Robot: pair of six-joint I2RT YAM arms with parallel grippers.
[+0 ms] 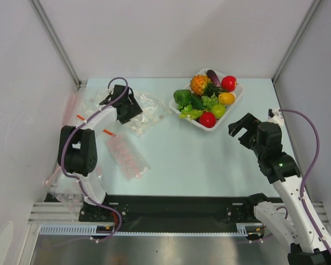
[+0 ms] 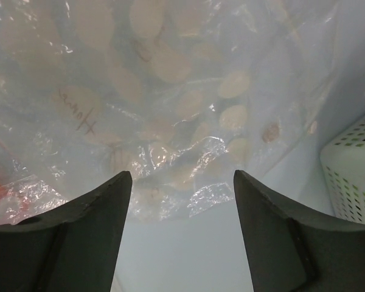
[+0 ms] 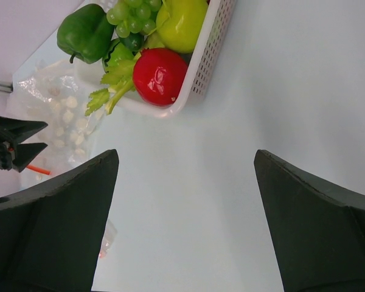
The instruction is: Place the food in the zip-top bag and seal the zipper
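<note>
A clear plastic bag with pale round pieces in it lies flat at the back left of the table. Over that bag hangs my left gripper, its fingers parted and the bag, some bare table and the basket's edge showing beyond them. A second clear bag holding reddish pieces lies nearer the front. In the back middle, toy fruit and vegetables fill a white basket, among them a green pepper and a red tomato. My right gripper is open and empty, right of the basket.
Orange strips lie across the left side, by the bags. Further plastic sits at the front left, partly behind the left arm. The middle and right of the table are bare.
</note>
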